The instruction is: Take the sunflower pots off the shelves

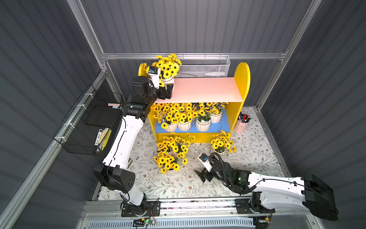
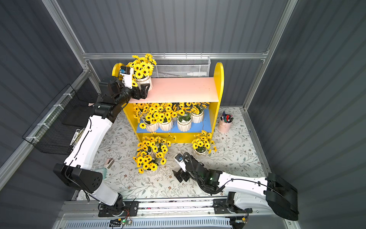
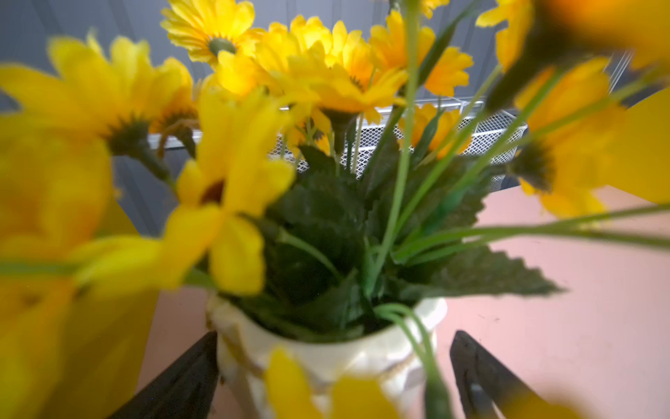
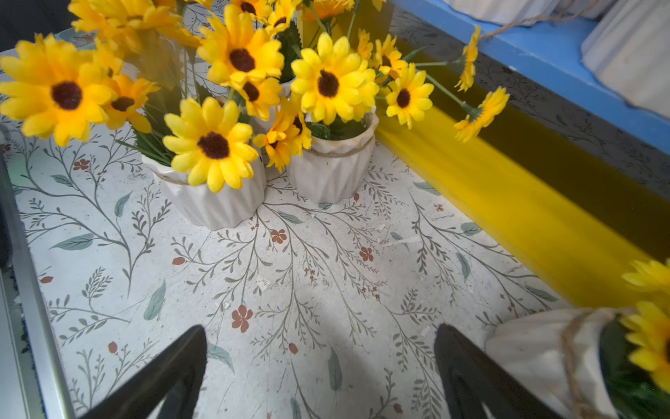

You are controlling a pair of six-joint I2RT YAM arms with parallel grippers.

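Observation:
On the pink top shelf [image 1: 205, 88], at its left end, stands a sunflower pot [image 1: 170, 81] in white. My left gripper [image 1: 166, 92] is open there; in the left wrist view its dark fingers [image 3: 183, 380] flank the white pot [image 3: 307, 363], with a gap only to the right. Several sunflower pots [image 1: 184, 126] line the blue lower shelf [image 1: 223, 125]. Down on the table, a cluster of sunflower pots [image 4: 209, 195] stands at left and a single sunflower pot [image 1: 218, 147] at right. Low over bare table, my right gripper is open and empty.
The yellow shelf sides [image 1: 243, 84] bound the boards, and a white mesh basket [image 1: 204, 65] hangs behind. A pink pen cup [image 1: 241, 125] stands right of the shelf; a black wire basket [image 1: 91, 122] is at left. Bare table lies in front and right.

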